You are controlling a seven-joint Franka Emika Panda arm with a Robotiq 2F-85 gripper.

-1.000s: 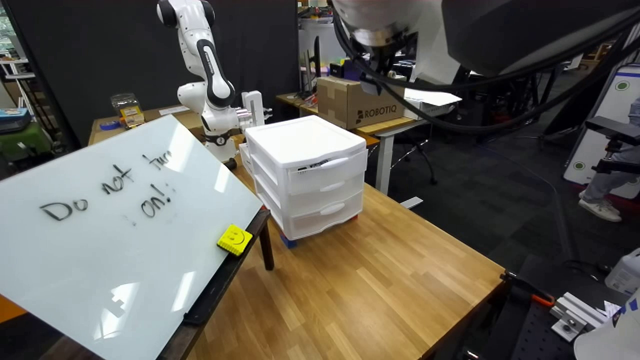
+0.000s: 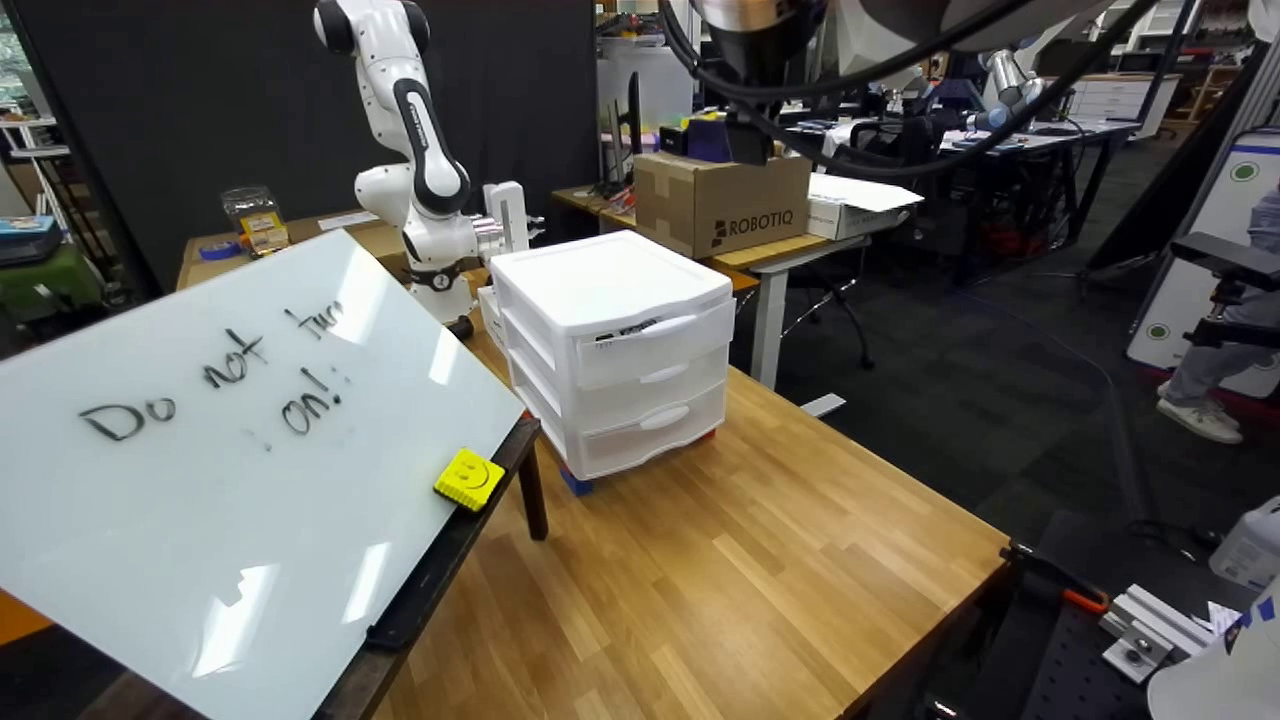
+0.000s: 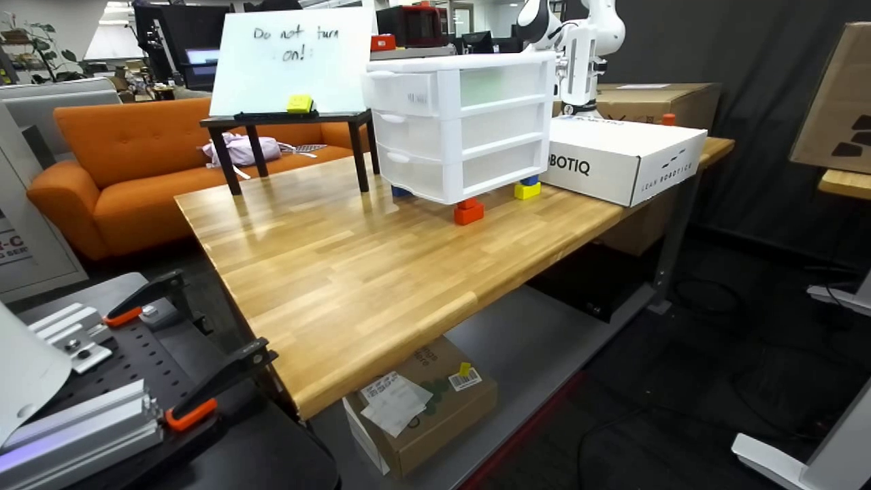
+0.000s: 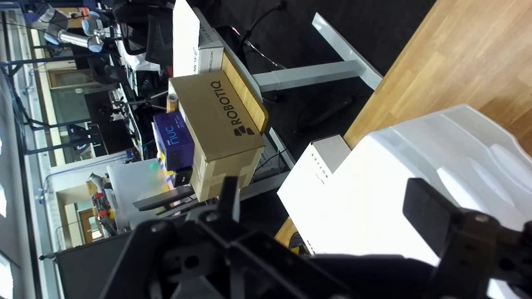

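Note:
My gripper stands open in the wrist view, its two dark fingers wide apart and nothing held between them. Beyond the fingers lies the white drawer unit (image 4: 399,184), its top filling much of the lower right. In exterior view 1 the three-drawer unit (image 2: 612,282) stands on the wooden table with its drawers closed. My gripper (image 2: 752,144) is high at the top of that view, apart from the unit. A whiteboard (image 2: 228,468) reading "Do not turn on!" leans on a small dark stand, with a yellow smiley eraser (image 2: 469,479) on its ledge.
Coloured blocks, such as a red one (image 3: 469,212) and a yellow one (image 3: 527,191), sit under the drawer unit. A white Robotiq box (image 3: 625,155) lies beside it. Another white arm (image 2: 414,144) stands behind. The front of the table (image 2: 744,540) is bare.
My arm has shifted at the top of exterior view 1, drawing up and back from the camera, and the gripper now points more downward. The drawer unit, whiteboard and eraser have stayed put.

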